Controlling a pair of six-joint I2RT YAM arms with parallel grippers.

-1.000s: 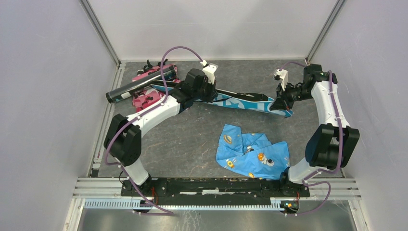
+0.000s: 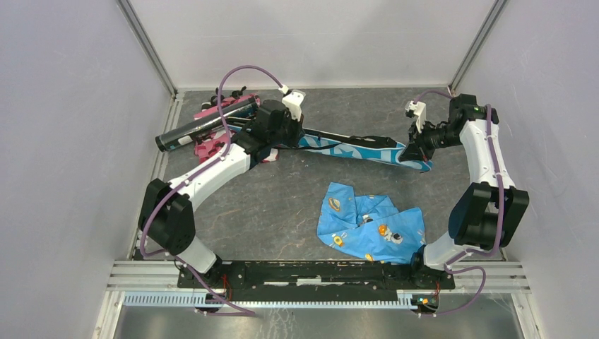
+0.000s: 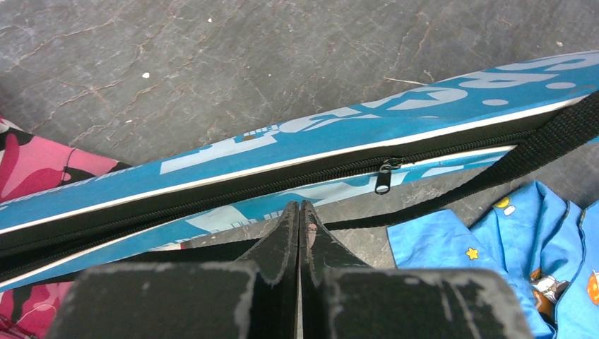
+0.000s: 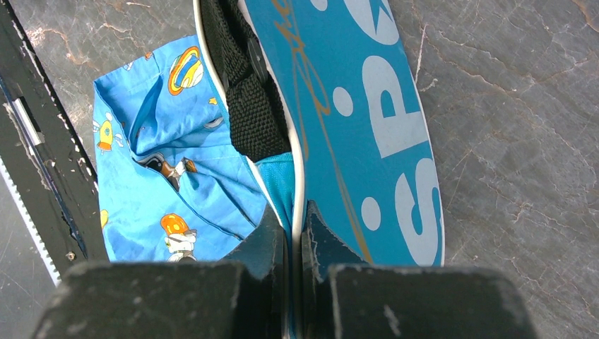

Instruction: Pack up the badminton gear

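A long blue racket bag (image 2: 346,150) lies across the floor, its zip track open along the top, with a black zip pull (image 3: 383,180) and a black strap (image 3: 480,180). My left gripper is over the bag's lower edge, shut with nothing visible between its fingers. My right gripper is shut on the bag's right end at its pale piped edge and turquoise lining. A pink camouflage item (image 2: 210,148) and a black tube (image 2: 176,138) lie at the back left, partly under and beside the bag's left end.
A crumpled blue cloth (image 2: 367,233) with cartoon prints lies at the front right. The floor (image 2: 261,212) at front left is clear, as is a strip behind the bag. Walls enclose the sides and back.
My left gripper has moved left along the bag, away from the right one. My right gripper has shifted very slightly right, with the bag's end in it.
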